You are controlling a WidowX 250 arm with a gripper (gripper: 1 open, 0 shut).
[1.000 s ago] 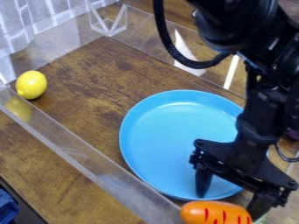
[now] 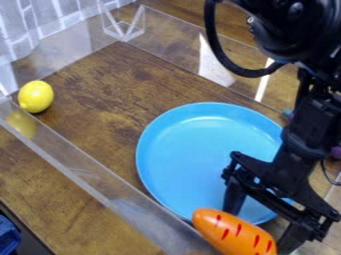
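Observation:
An orange toy carrot with red stripes (image 2: 237, 235) lies tilted at the near side of a light blue plate (image 2: 193, 159), by the clear plastic wall. My black gripper (image 2: 270, 207) hangs over the plate's right part, its fingers low, just above and right of the carrot. The fingers are apart; whether the carrot touches them I cannot tell.
A yellow lemon (image 2: 36, 96) lies at the left beside the clear wall (image 2: 94, 169). Bare wooden surface (image 2: 114, 90) fills the back left. A blue object (image 2: 11, 237) is at the lower left edge.
The carrot has turned and shifted left, from lying nearly level to more upright in view. My gripper has moved slightly to the right.

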